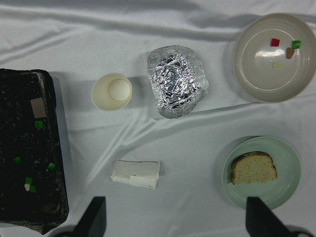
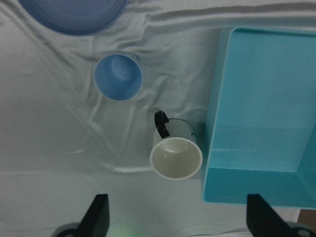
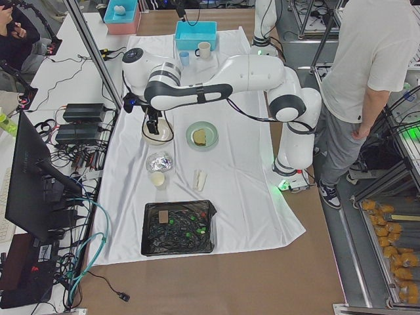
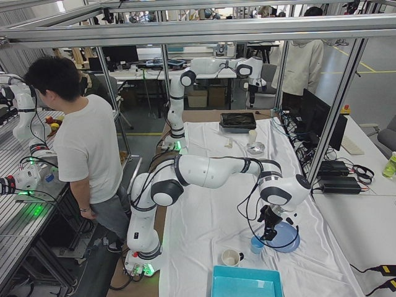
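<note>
My left gripper hangs open and empty above a bread slice [image 1: 254, 169] on a green plate [image 1: 276, 195], a beige plate [image 1: 261, 84] with small coloured bits, crumpled foil [image 1: 177, 81], a cream cup [image 1: 111, 92], a paper packet [image 1: 136, 173] and a black tray [image 1: 34, 187] with green bits. My right gripper, also open and empty, hangs over a mug [image 2: 175, 158], a blue cup [image 2: 118, 79], a blue plate [image 2: 74, 15] and a teal bin [image 2: 259, 98].
Both arms stand on the edge of a white-cloth table [image 3: 243, 210]. A person [image 4: 86, 154] stands beside it. Monitors, cables and black boxes line the other side. A paper packet lies between the green plate and the black tray.
</note>
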